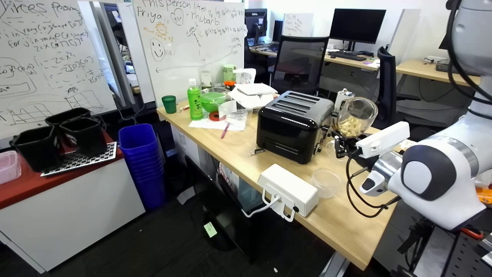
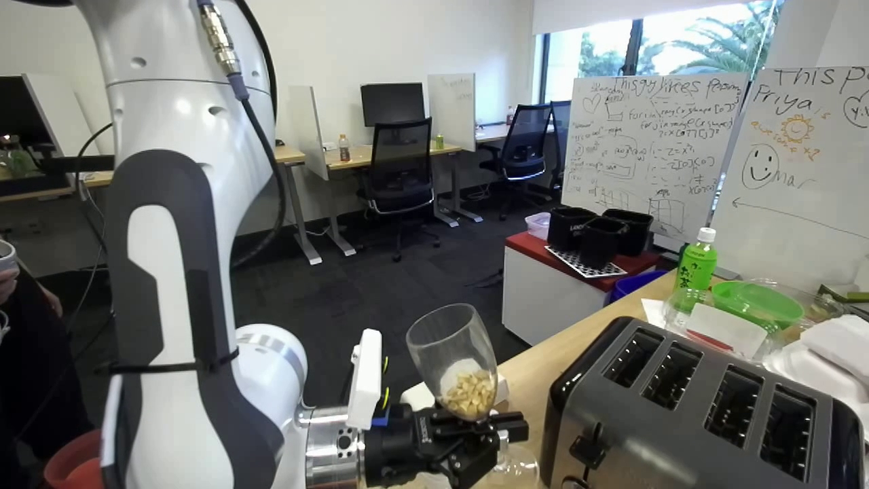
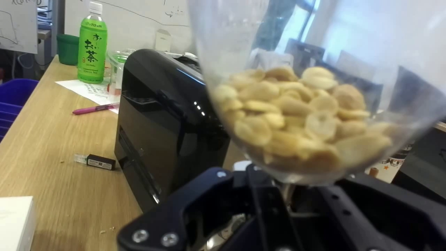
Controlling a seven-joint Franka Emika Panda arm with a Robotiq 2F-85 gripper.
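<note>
A clear stemmed glass (image 2: 448,350) with peanuts (image 2: 470,394) in its bottom leans to one side above the table. My gripper (image 2: 509,428) is shut on the glass just under its bowl. In the wrist view the bowl and the peanuts (image 3: 292,113) fill the upper right, and the black fingers (image 3: 276,217) meet below them around the stem. An empty clear plastic tub (image 1: 326,182) sits on the table, below and to the left of the gripper in exterior view 1.
A black toaster (image 1: 295,127) stands close beside the held glass. A white camera box (image 1: 288,189) is clamped at the near table edge. A green tea bottle (image 1: 194,99) and bowls crowd the far end. Bare wood (image 1: 355,231) shows at the near right.
</note>
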